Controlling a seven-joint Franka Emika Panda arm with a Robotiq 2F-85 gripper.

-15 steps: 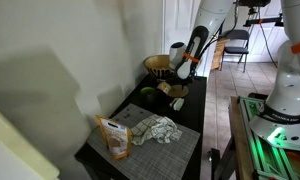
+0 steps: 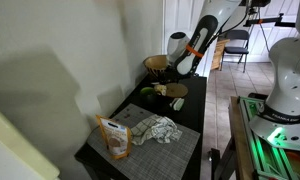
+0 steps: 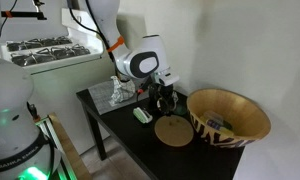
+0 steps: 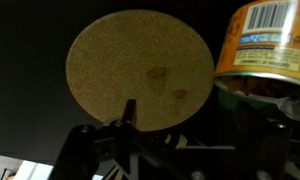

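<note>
My gripper hangs low over the table, its fingertips (image 4: 128, 112) apart, and no object shows between them. A round tan cork mat (image 4: 140, 70) lies flat below and ahead of it in the wrist view. To the right, close to the right finger, is a can (image 4: 270, 45) with an orange and white label; part of it lies outside the frame. In exterior view 2 the gripper (image 3: 162, 102) is just behind the mat (image 3: 174, 131), on the wall side. Its fingers are small and dark there, and the can is hard to make out.
A large wooden bowl (image 3: 230, 118) stands beside the mat. Along the table are a dark green bowl (image 2: 148, 91), a crumpled cloth (image 2: 156, 130) and an upright orange and white packet (image 2: 115, 138). The table (image 3: 150, 155) is clear in front of the mat.
In exterior view 1 the arm's wrist has shifted, and the upper arm now reaches in from higher up. The mat, bowl, cloth and packet stay where they were.
</note>
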